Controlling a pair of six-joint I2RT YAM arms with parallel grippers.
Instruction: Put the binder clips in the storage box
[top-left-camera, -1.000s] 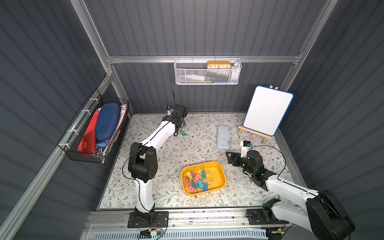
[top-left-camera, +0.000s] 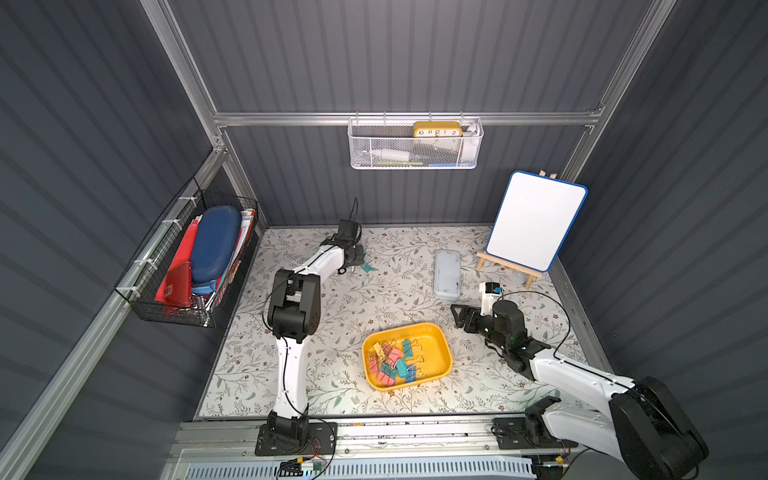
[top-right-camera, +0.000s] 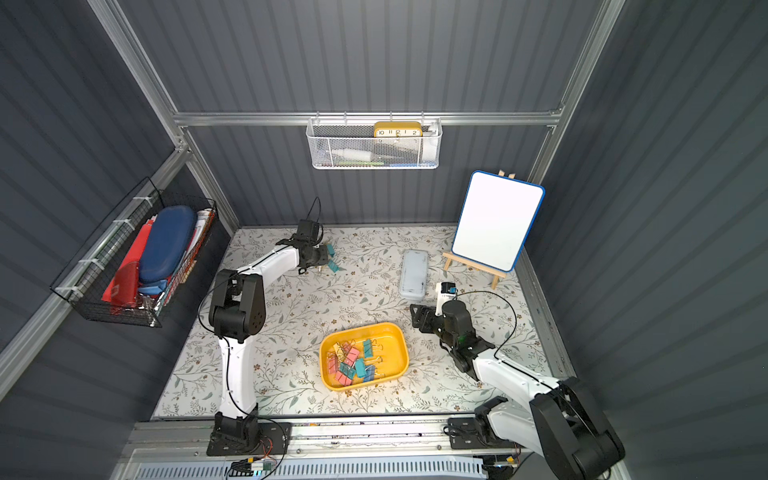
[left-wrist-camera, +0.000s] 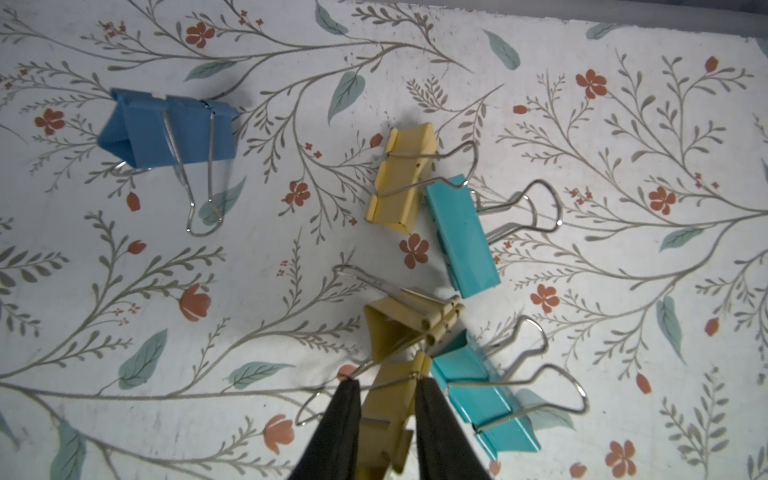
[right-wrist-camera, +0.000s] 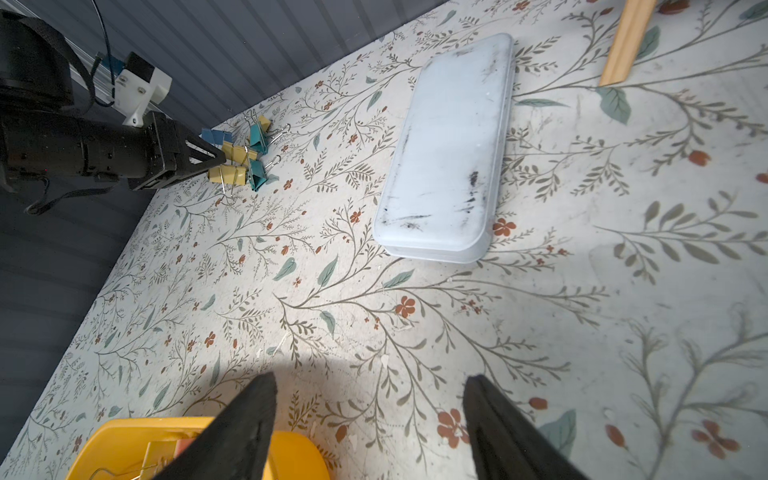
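My left gripper is low over the clips at the back left, fingers part open. Between them lies a yellow binder clip (left-wrist-camera: 388, 404); whether they touch it cannot be told. Around it on the table are a second yellow clip (left-wrist-camera: 404, 320), another yellow clip (left-wrist-camera: 404, 176), a teal clip (left-wrist-camera: 464, 236), another teal clip (left-wrist-camera: 488, 396) and, apart to the left, a blue clip (left-wrist-camera: 180, 132). The yellow storage box (top-left-camera: 436, 344) at the front holds several pink, teal, blue and yellow clips. My right gripper hangs open and empty, to the box's right.
A closed grey-white case (right-wrist-camera: 444, 148) lies on the table behind my right gripper. A whiteboard (top-left-camera: 537, 220) on an easel stands at the back right. A wire basket (top-left-camera: 196, 264) hangs at the left, another basket (top-left-camera: 416, 148) on the back wall. The table's middle is clear.
My left gripper has drawn back from its earlier place farther right. The right arm and the box have hardly moved.
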